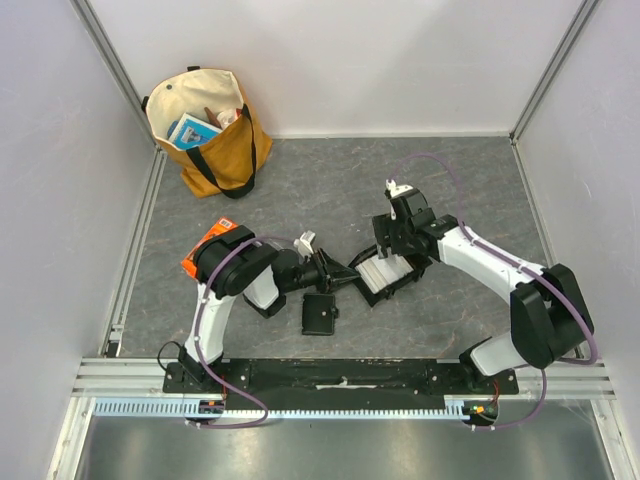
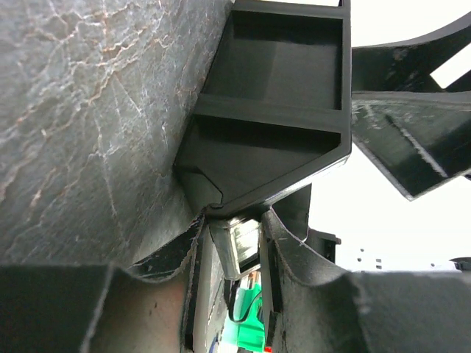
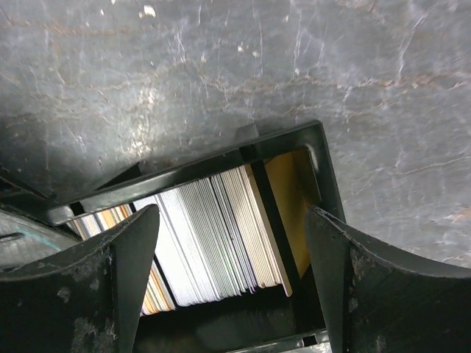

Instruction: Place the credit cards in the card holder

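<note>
A black card holder (image 1: 362, 285) lies right of centre, its compartments packed with pale cards (image 3: 213, 235) edge-up, a narrow bare section at one end. My left gripper (image 1: 345, 275) is at the holder's left end; in the left wrist view its fingertips (image 2: 274, 243) close around the holder's corner latch or edge, though whether they grip it firmly is unclear. My right gripper hangs open above the cards, with nothing held between its fingers.
A small black case (image 1: 318, 318) lies in front of the left arm. An orange packet (image 1: 204, 245) lies at the left, and a yellow bag (image 1: 215, 150) at the back left. The back middle of the table is clear.
</note>
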